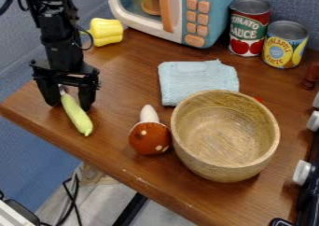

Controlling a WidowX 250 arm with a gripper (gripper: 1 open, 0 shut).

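Note:
The black arm's gripper (65, 88) is low at the left of the table, its fingers around the upper end of a pale yellow-green, elongated vegetable (80, 118) that points toward the front. Whether the fingers are closed on it is hard to tell. A toy mushroom (149, 136) with a red-brown cap and white stem lies to the right, beside a wooden bowl (225, 160), which is empty.
A folded light blue cloth (197, 77) lies behind the bowl. At the back are a yellow object (106, 32), a toy microwave (162, 10) and two cans (248, 29). Dark objects line the right edge. The table's middle is fairly clear.

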